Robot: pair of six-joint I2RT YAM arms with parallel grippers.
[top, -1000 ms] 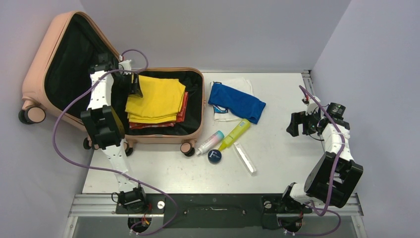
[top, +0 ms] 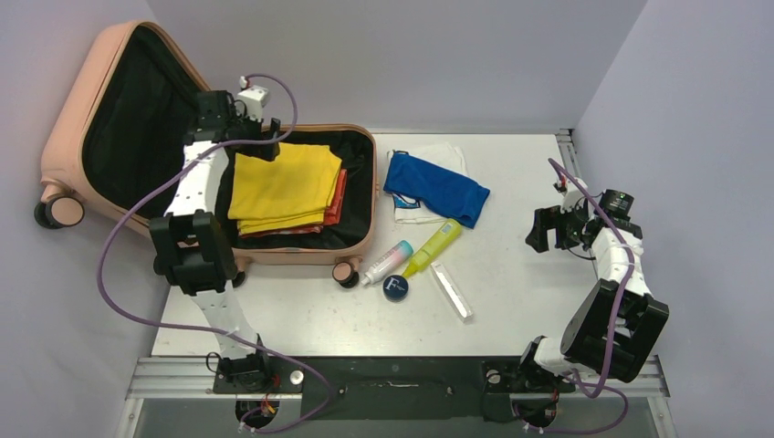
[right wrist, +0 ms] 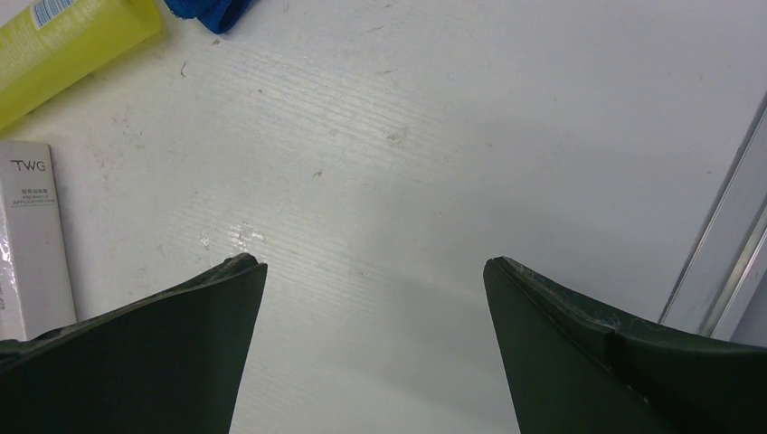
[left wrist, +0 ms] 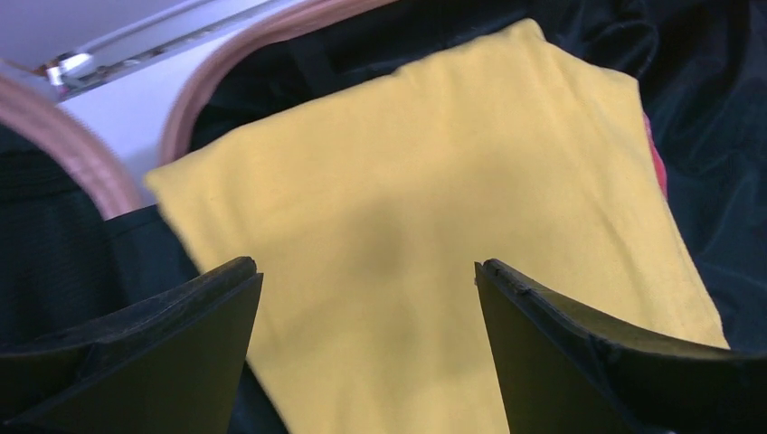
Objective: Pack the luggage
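In the open pink suitcase (top: 370,219), a yellow folded cloth (top: 283,192) lies on red cloth (top: 333,205). My left gripper (top: 267,137) is open above the yellow cloth, which fills the space under its fingers in the left wrist view. Outside the case lie a blue cloth (top: 438,187) on a white one (top: 415,214), a yellow-green tube (top: 434,246), a pink-and-blue bottle (top: 388,262), a dark round tin (top: 395,287) and a white box (top: 452,292). My right gripper (top: 548,228) stands open over bare table right of them.
The raised lid (top: 137,109) is at the left, beside my left arm. The table (top: 511,292) is clear on the right and along the front. Walls stand behind and at both sides, and a metal rail (right wrist: 724,235) runs along the right edge.
My left gripper has moved right and slightly up in the top view, away from the lid and over the yellow cloth. The right arm is almost unchanged, as are the objects.
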